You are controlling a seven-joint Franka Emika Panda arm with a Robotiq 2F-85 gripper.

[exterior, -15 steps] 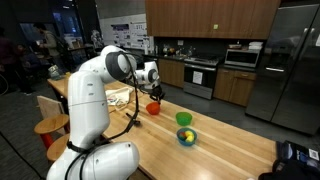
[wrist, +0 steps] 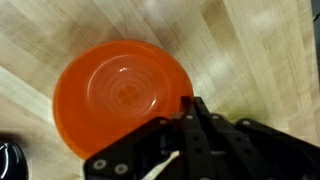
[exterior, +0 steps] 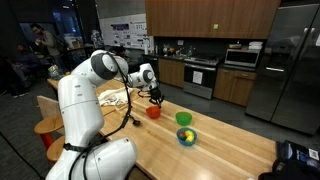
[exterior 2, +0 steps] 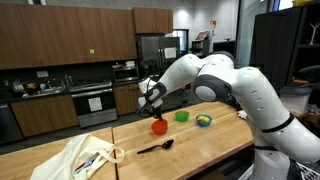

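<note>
A red-orange bowl (wrist: 125, 92) fills the left half of the wrist view, its inside empty. At its rim, the fingertips of my gripper meet the edge; they are shut with the rim between them. Seen from outside, the red bowl (exterior: 153, 112) is at the table's far left part, with my gripper (exterior: 156, 99) just above its edge. In exterior view 2 the red bowl (exterior 2: 159, 127) appears under the hanging gripper (exterior 2: 150, 108). Whether the bowl touches the table is too small to tell.
A green bowl (exterior: 183, 118) and a blue bowl (exterior: 186, 136) with colourful items inside stand nearby on the wooden table. A black-handled utensil (exterior 2: 155, 147) and a white cloth (exterior 2: 82, 156) lie nearer the viewer than the red bowl in exterior view 2. The table's right half is largely clear.
The arm and gripper have shifted slightly around the red bowl. The green and blue bowls have stayed in place.
</note>
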